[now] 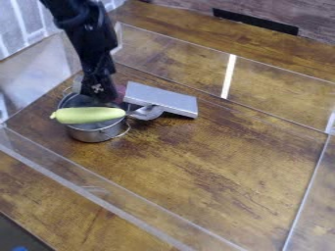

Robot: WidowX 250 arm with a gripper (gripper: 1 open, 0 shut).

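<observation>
A small metal pot (pixel 98 131) sits at the left of the wooden table, with a metal spoon's thick yellow-green handle (pixel 81 115) lying across its top. Behind it a silver flat-bladed utensil rests on the table, beside the curved metal bowl of a spoon. My black gripper (pixel 96 90) reaches down from the upper left to just behind the spoon's handle, over the back of the pot and beside the silver object's left end. Its fingertips are dark and partly hidden, so what lies between them cannot be seen.
Clear plastic walls surround the work area (pixel 229 176), with a white tape strip (pixel 229 76) at the back. The middle and right of the table are clear.
</observation>
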